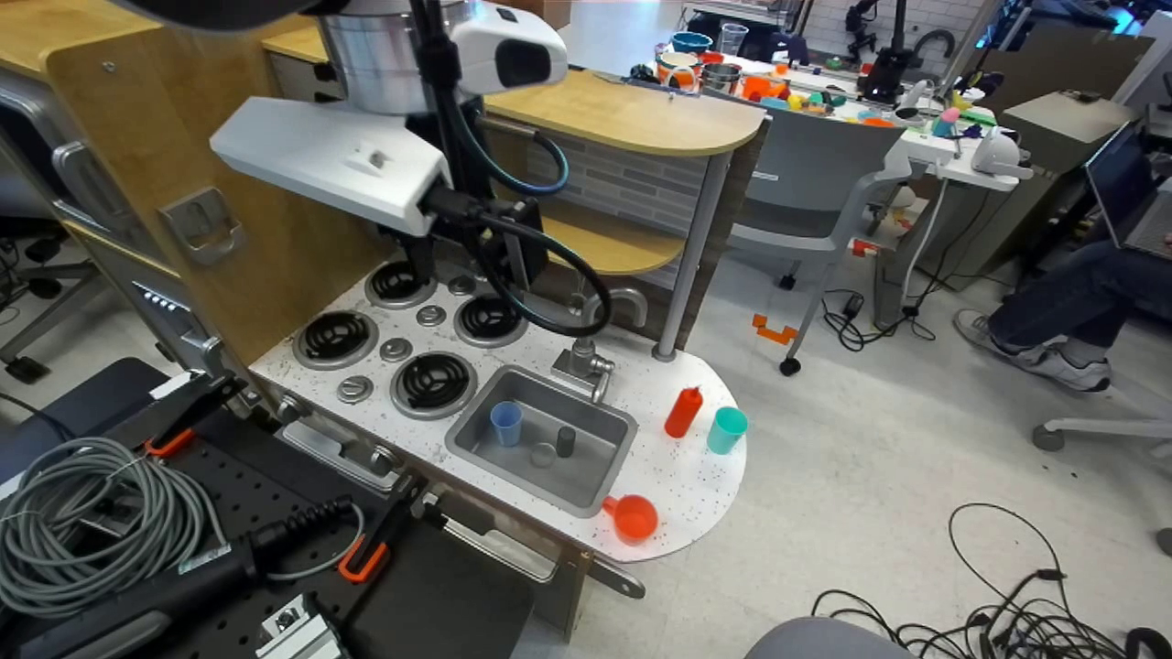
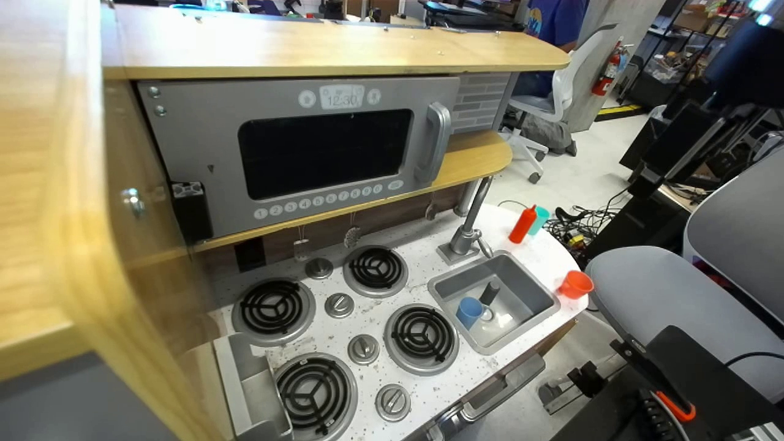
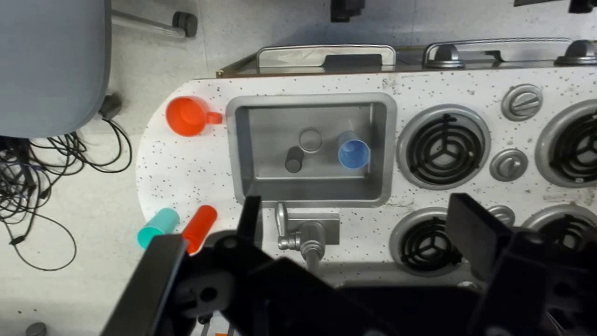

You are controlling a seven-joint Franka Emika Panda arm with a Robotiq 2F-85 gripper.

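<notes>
My gripper is open, its two fingers wide apart with nothing between them in the wrist view. It hangs above the toy kitchen counter near the faucet. In the sink are a blue cup on the stove side and a small dark grey cylinder. On the counter's rounded end, an orange-red cup with a handle sits near the front. A red bottle and a teal cup stand close together farther back.
Several black burners and knobs lie left of the sink. A microwave and wooden shelf overhang the back of the counter, and the curved faucet rises behind the sink. Counter space between the orange-red cup and red bottle is clear.
</notes>
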